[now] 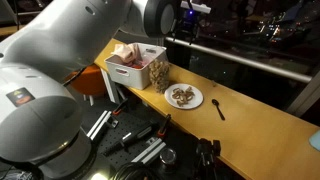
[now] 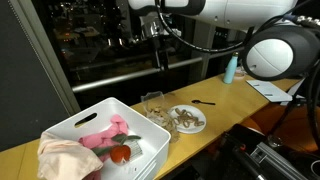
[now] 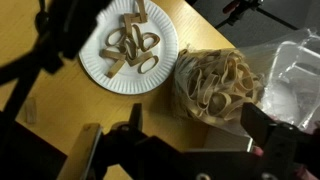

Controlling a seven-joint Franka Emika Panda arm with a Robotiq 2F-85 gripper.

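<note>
My gripper stands open in the wrist view, its two dark fingers wide apart at the lower edge with no object held between them. It hangs above the table in both exterior views. A clear container [image 3: 215,85] full of tan, curled strips lies ahead of the fingers in the wrist view. Beside it is a white plate [image 3: 90,60] with several similar tan strips [image 3: 133,45] on it. In exterior view 1 the container [image 1: 158,75] stands between the white bin [image 1: 125,73] and the plate [image 1: 183,96].
The white bin [image 2: 75,126] holds a pale cloth [image 2: 68,158], pink items and a red object. A dark spoon [image 1: 218,109] lies right of the plate. Bare wooden table [image 1: 255,125] extends to the right. Dark equipment crowds the table's front edge.
</note>
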